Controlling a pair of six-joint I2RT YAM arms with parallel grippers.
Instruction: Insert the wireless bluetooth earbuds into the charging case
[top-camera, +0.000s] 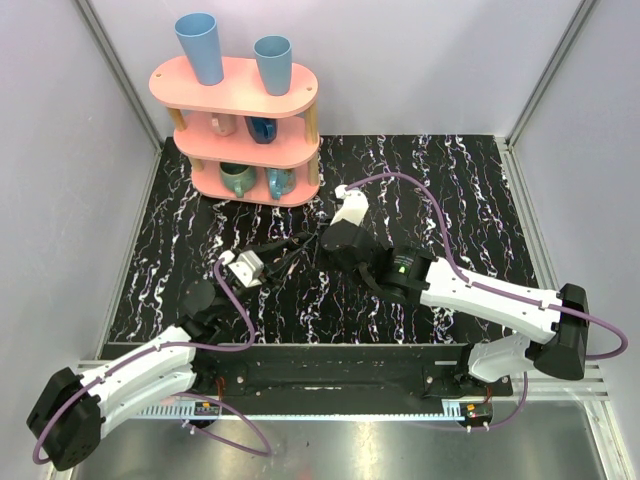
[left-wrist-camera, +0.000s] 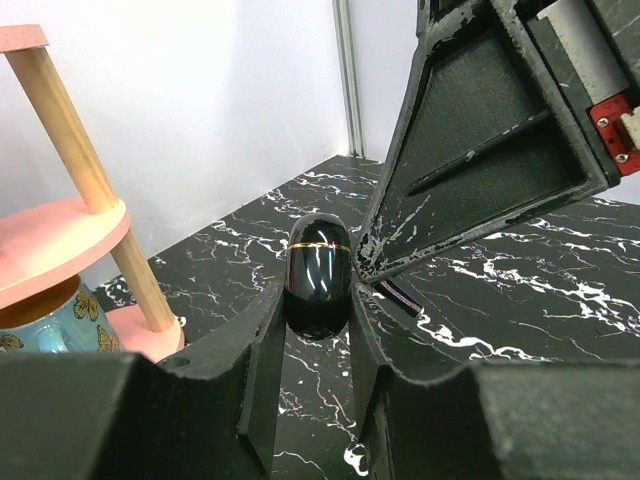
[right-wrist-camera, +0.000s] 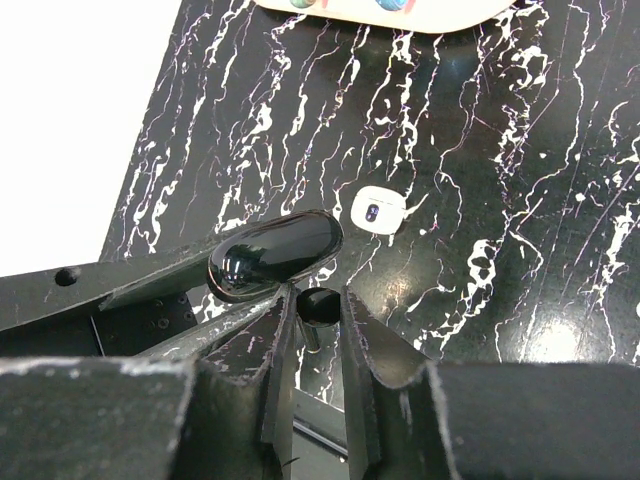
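Observation:
In the left wrist view my left gripper is shut on a glossy black charging case (left-wrist-camera: 318, 272) with a gold band, held upright between the fingertips. My right gripper is shut on a dark, round-ended piece (right-wrist-camera: 319, 307), likely an earbud, seen end-on and partly hidden. The glossy black charging case is just above it in the right wrist view, by the other gripper's frame. In the top view both grippers meet near the centre, hiding what they hold.
A pink three-tier shelf (top-camera: 235, 87) with blue cups and mugs stands at the back left. White walls enclose the marble surface (top-camera: 460, 200). The right part of that surface is clear apart from my right arm.

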